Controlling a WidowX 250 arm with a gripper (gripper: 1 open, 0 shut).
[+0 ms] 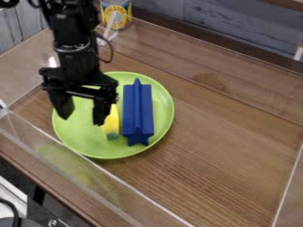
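My black gripper [83, 104] hangs open over the left part of a round green plate [92, 139], its fingers pointing down, with nothing seen held between them. A yellow object [112, 129], partly hidden by the gripper, lies on the plate just right of the fingers. A blue bar-like object [138, 115] lies lengthwise on the plate's right side.
A can [116, 14] with a yellow label stands at the back, behind the arm. The wooden table [225, 124] is clear to the right. A clear edge or panel runs along the lower left.
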